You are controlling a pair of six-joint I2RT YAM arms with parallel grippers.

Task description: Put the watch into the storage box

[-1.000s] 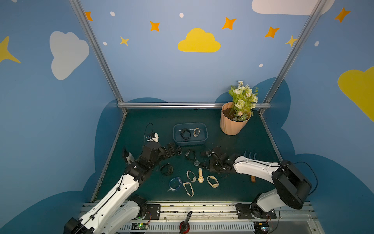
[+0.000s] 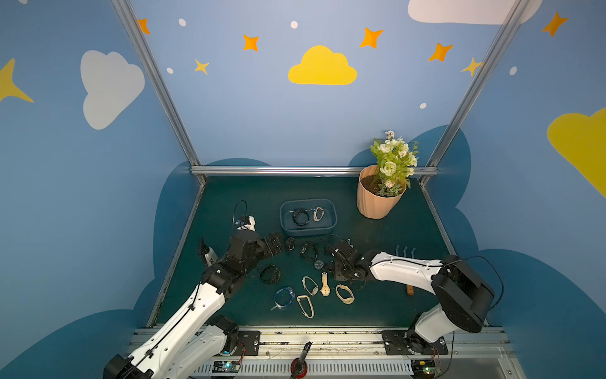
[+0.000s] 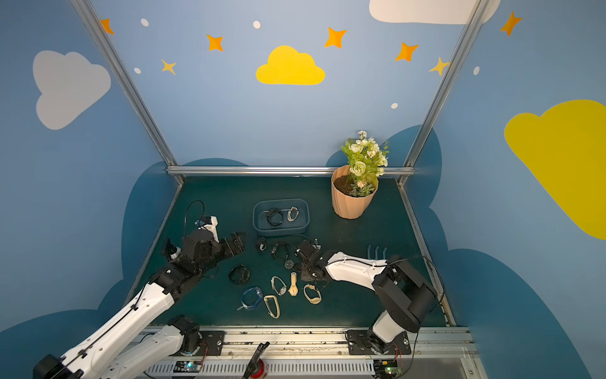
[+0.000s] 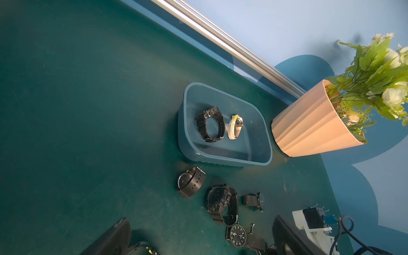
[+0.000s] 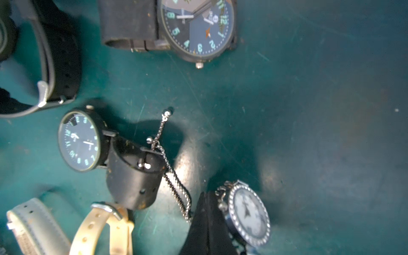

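In the right wrist view my right gripper is shut, its two dark fingertips pressed together with no gap showing. The silver chain-band watch lies outside them: its chain (image 5: 172, 174) runs along the left side, and its jewelled round face (image 5: 248, 212) sits close against the right side. Part of the band is hidden behind the fingers. The blue storage box (image 4: 225, 160) holds a black watch (image 4: 220, 123) and a light-banded watch (image 4: 235, 126). My left gripper stands open in front of the box, its fingers wide apart.
Several watches crowd around the right gripper, including a dark-strapped one (image 5: 78, 140) touching the chain and a cream one (image 5: 91, 229). A flower pot (image 4: 314, 123) stands right of the box. Table to the left of the box (image 4: 85, 106) is clear.
My right gripper has just snapped shut without catching the silver chain-band watch, which still lies on the table.
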